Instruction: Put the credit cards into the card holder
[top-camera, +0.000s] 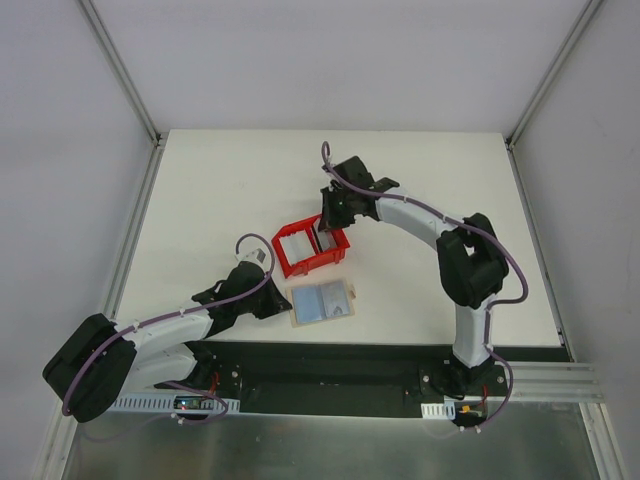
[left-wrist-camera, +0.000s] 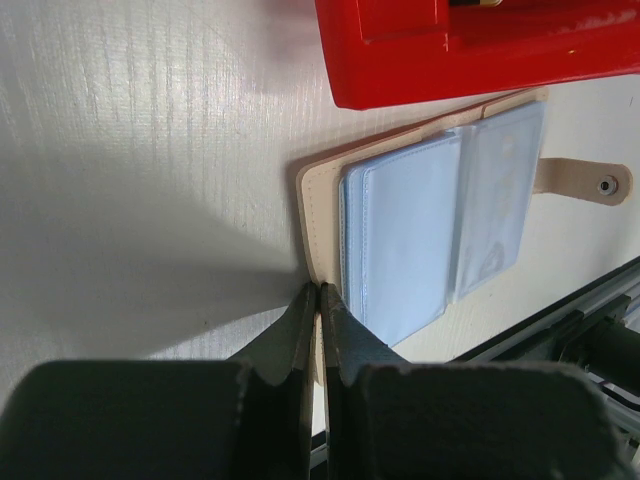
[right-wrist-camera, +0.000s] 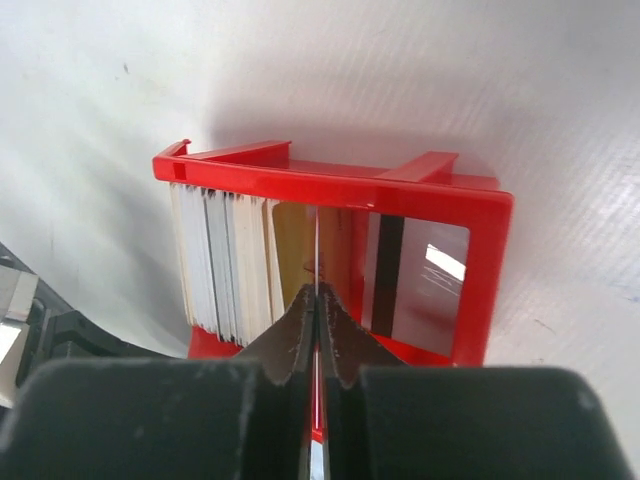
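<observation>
In the right wrist view my right gripper is shut on a thin card (right-wrist-camera: 317, 240), seen edge-on between the fingertips. That card stands over the red box (right-wrist-camera: 280, 182), whose row of pale cards (right-wrist-camera: 222, 260) leans at the left. Flat at the box's right side rests a card with a black stripe (right-wrist-camera: 388, 270). The card holder (left-wrist-camera: 400, 230), beige outside with blue and clear sleeves, lies open on the table in the left wrist view. At its near left edge my left gripper has its tips together, with the beige edge between or just beneath them.
A strap with a snap (left-wrist-camera: 585, 182) sticks out from the holder's far side. Just behind the holder stands the red box, close to both arms. White table (top-camera: 440, 160) lies clear to the left, right and back.
</observation>
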